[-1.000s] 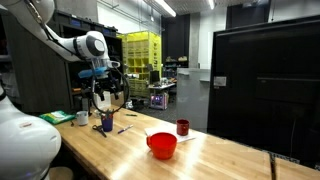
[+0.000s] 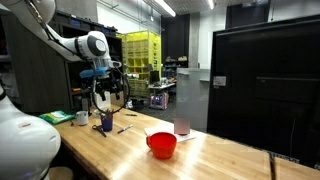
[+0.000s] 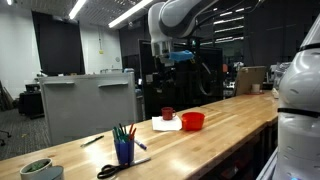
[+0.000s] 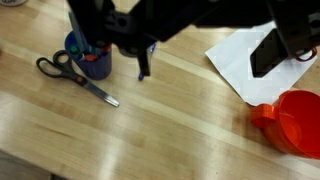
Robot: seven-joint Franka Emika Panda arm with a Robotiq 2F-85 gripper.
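Note:
My gripper hangs above the table, its two dark fingers wide apart in the wrist view and nothing held. A red bowl-like pot (image 4: 300,122) with a stubby handle lies to the lower right there. Near it a white sheet (image 4: 236,65) is spread on the wood, partly covered by one finger. In exterior view 2 a dark red mug (image 3: 167,113) stands at the sheet. Exterior view 1 has a pale, blurry patch (image 2: 182,127) at the mug's place; what it is I cannot tell. A blue cup (image 3: 124,150) holds pens and markers.
Black scissors (image 3: 122,167) lie beside the pen cup. Bowls or mugs (image 3: 38,170) stand at the near left in exterior view 2. Bare wood (image 2: 215,160) stretches out right of the red pot.
In exterior view 1, the dark red mug showed one second ago; a pale patch now covers that spot. The arm looks still.

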